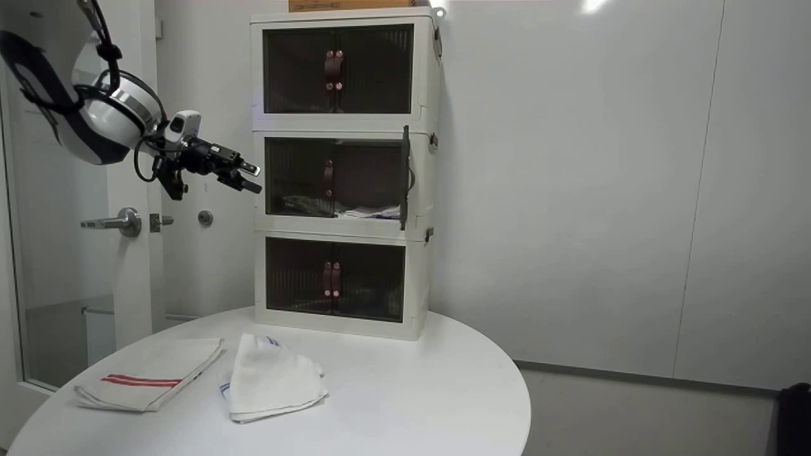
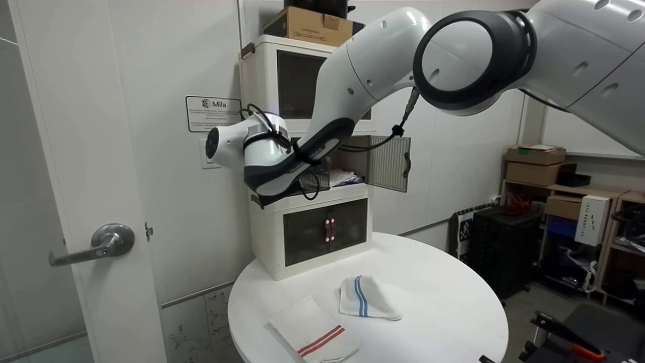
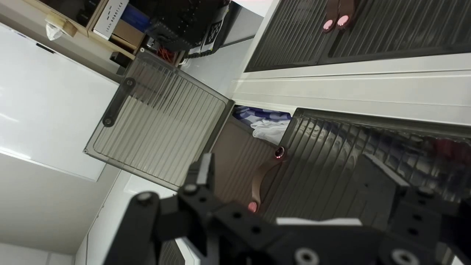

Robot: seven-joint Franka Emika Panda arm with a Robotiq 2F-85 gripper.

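My gripper [image 1: 255, 178] is open and empty, in the air to the left of the white cabinet's middle level. In the wrist view its dark fingers [image 3: 380, 185] stand wide apart in front of the middle level's shut door [image 3: 326, 168], which has a brown strap handle [image 3: 261, 179]. The other middle door [image 1: 405, 178] stands swung out to the right. Folded cloths [image 3: 269, 128] lie inside behind the opening. On the round table lie a white cloth with red stripes [image 1: 144, 380] and a bunched white cloth with blue stripes [image 1: 274, 380].
The top-level doors [image 1: 338, 69] and bottom-level doors [image 1: 334, 278] are shut. A cardboard box [image 2: 308, 26] sits on top of the cabinet. The table [image 1: 426, 395] is clear on its right side. A room door with a metal handle [image 1: 114, 223] stands at the left.
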